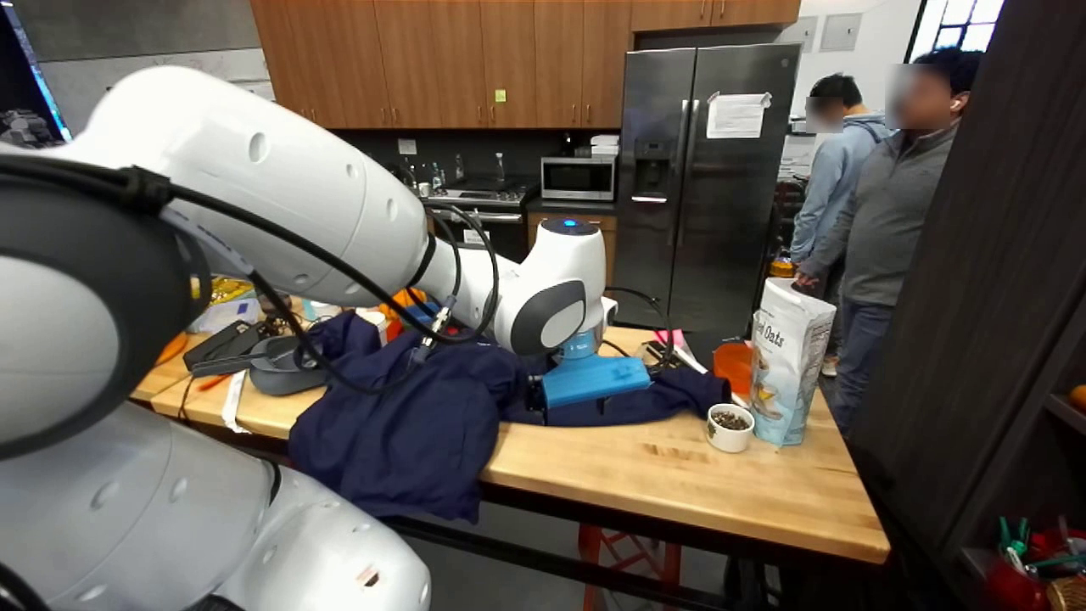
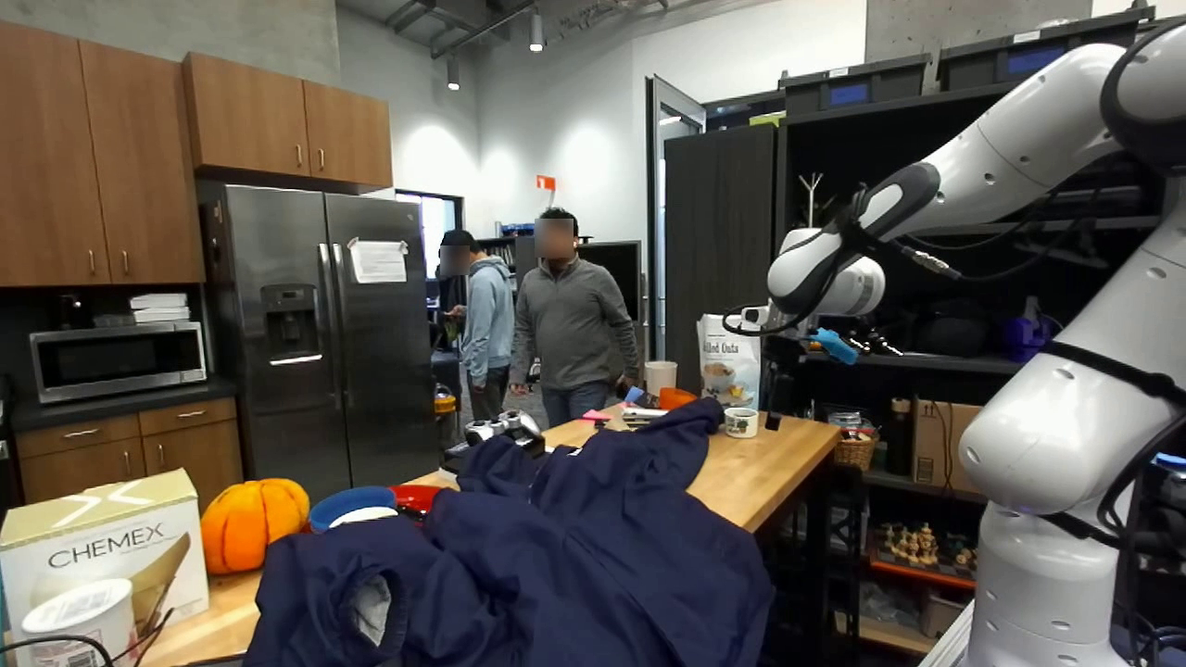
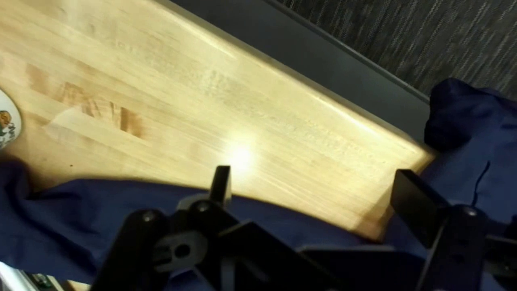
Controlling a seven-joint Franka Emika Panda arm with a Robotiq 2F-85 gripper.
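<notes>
A dark navy garment (image 1: 407, 438) lies spread over the wooden table, part of it hanging off the front edge, with one sleeve (image 1: 667, 397) stretched right toward a small cup. In the wrist view my gripper stands open, its fingers (image 3: 221, 186) wide apart. Between the fingertips there is bare wood, and the sleeve (image 3: 111, 208) runs across behind them. More of the garment (image 3: 477, 155) shows by the right finger. From outside, the gripper is mostly hidden behind a blue part (image 1: 597, 380) on the wrist. Whether the fingers touch cloth I cannot tell.
A white cup (image 1: 730, 440) of small dark pieces and an oats bag (image 1: 789, 367) stand at the table's right end. An orange pumpkin (image 2: 254, 522) and a Chemex box (image 2: 111, 550) sit beyond the garment. The table's front right is bare. Two people stand behind.
</notes>
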